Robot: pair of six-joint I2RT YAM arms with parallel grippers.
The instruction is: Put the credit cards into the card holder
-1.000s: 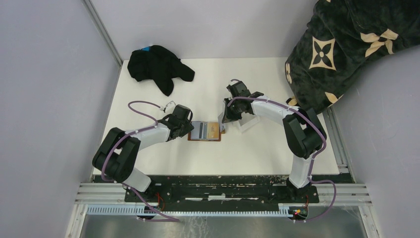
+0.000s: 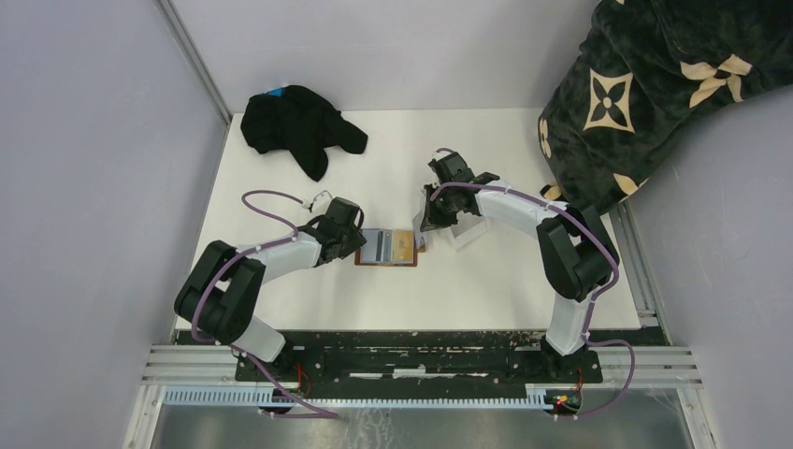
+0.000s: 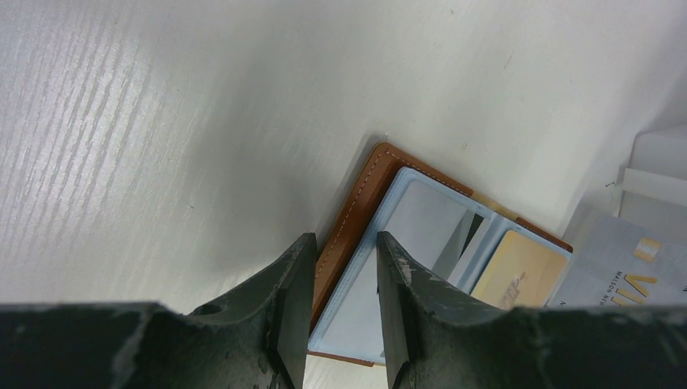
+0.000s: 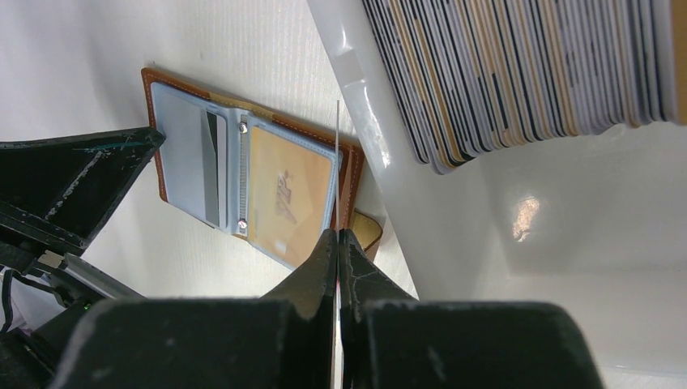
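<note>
The open card holder (image 2: 387, 264) lies on the table, brown outside with clear sleeves, a tan card (image 4: 279, 190) in its right half. My right gripper is shut on a thin grey credit card, seen edge-on in the right wrist view and standing upright by the holder's right edge. Whether its lower edge is inside a sleeve I cannot tell. Over the holder's left edge, my left gripper is open, the brown border showing between its fingers. Contact with the holder is unclear there.
Right of the holder stands a white box (image 4: 454, 235) with a row of many cards (image 4: 526, 73), partly under the right arm. A black cloth (image 2: 301, 126) lies at the back left, and a dark patterned cushion (image 2: 645, 98) at the back right. The front table is clear.
</note>
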